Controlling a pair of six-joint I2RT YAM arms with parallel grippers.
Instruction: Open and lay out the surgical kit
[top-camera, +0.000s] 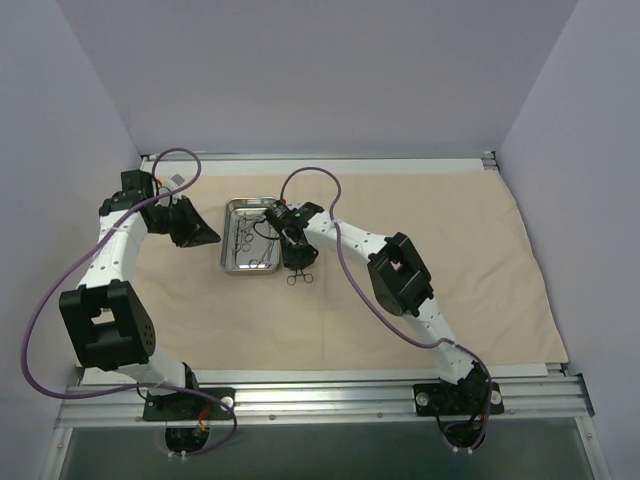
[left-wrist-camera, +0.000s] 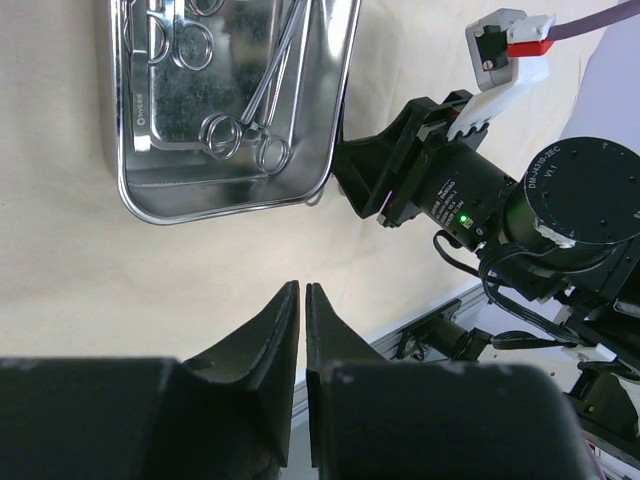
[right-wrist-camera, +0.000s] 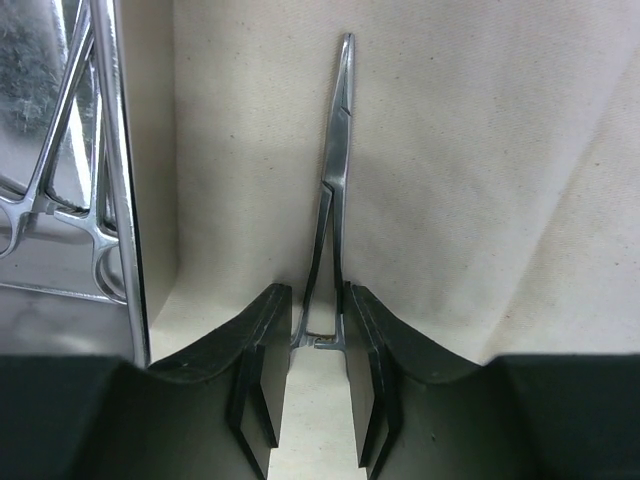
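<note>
A pair of steel forceps (right-wrist-camera: 337, 165) lies on the beige cloth just right of the steel tray, tip pointing away from me. My right gripper is part open over its handles, one finger on each side. Whether the fingers touch the metal I cannot tell. In the top view the ring handles (top-camera: 300, 279) show below that gripper. The metal tray (top-camera: 229, 262) holds several more ringed instruments (left-wrist-camera: 222, 135). My left gripper stays left of the tray, empty, its fingers a narrow slit apart.
The right arm (top-camera: 400, 265) reaches in across the cloth (top-camera: 460, 260), whose right side is bare. The tray's right wall (right-wrist-camera: 128, 200) stands close to the right gripper. Free cloth also lies in front of the tray (top-camera: 240, 325).
</note>
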